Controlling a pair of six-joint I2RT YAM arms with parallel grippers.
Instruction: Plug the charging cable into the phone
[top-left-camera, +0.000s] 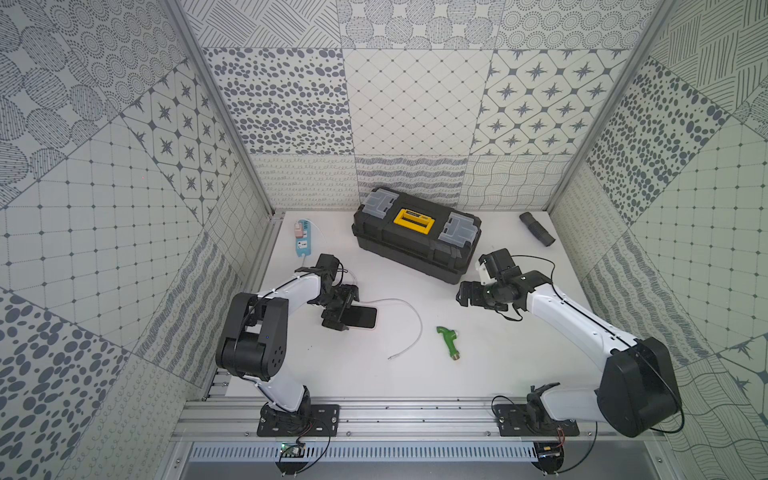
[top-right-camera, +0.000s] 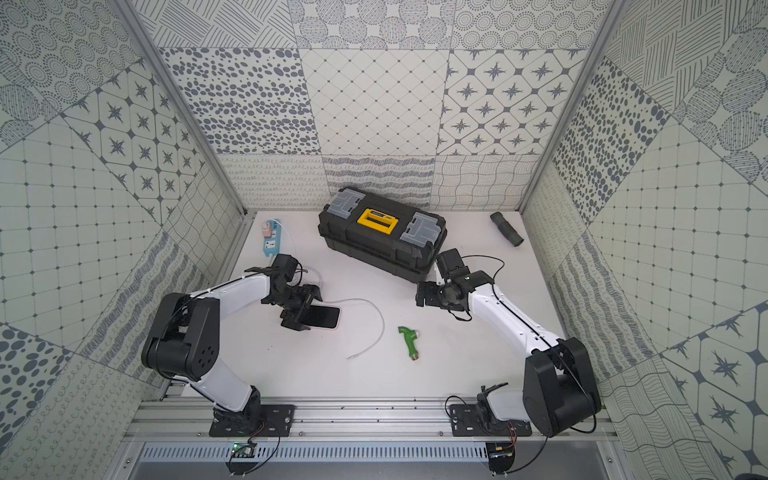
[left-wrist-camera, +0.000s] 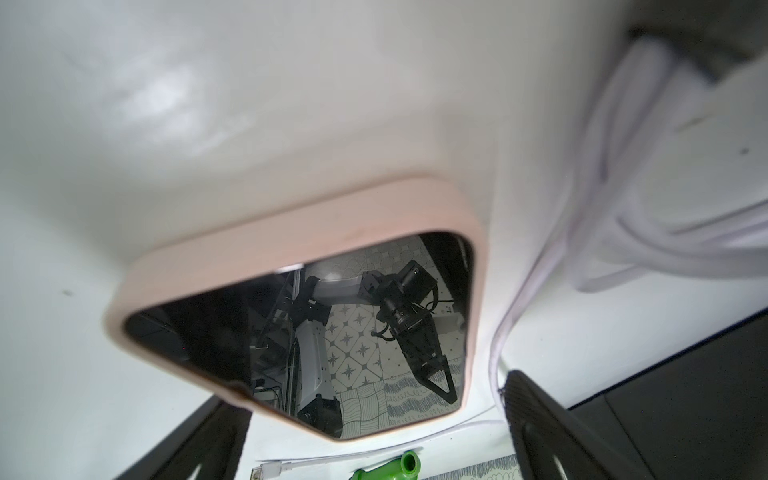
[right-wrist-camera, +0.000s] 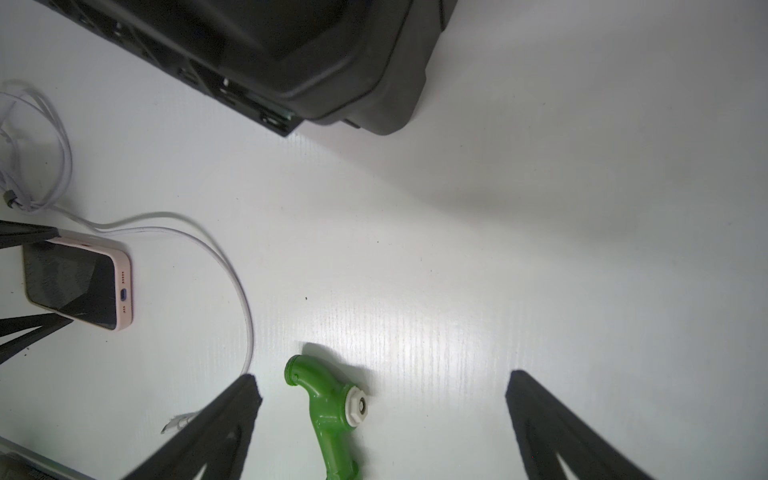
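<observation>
The phone (right-wrist-camera: 70, 281), in a pink case with its dark screen up, lies on the left part of the table. Its charging port faces right, bare. My left gripper (top-left-camera: 344, 310) is open low around the phone, one finger along each long side; the left wrist view shows the phone (left-wrist-camera: 352, 336) between them, and contact cannot be told. From a bundle, the white cable (right-wrist-camera: 240, 288) curves to the right and forward. Its free plug (right-wrist-camera: 179, 421) lies on the table, partly near a finger in the right wrist view. My right gripper is open and empty above the table.
A black toolbox (top-left-camera: 416, 232) stands at the back. A green pipe-shaped piece (right-wrist-camera: 324, 408) lies right of the plug. At the back left is a blue power strip (top-left-camera: 303, 238), and a dark roll (top-left-camera: 537, 229) lies back right. Table between phone and green piece is clear except for the white cable.
</observation>
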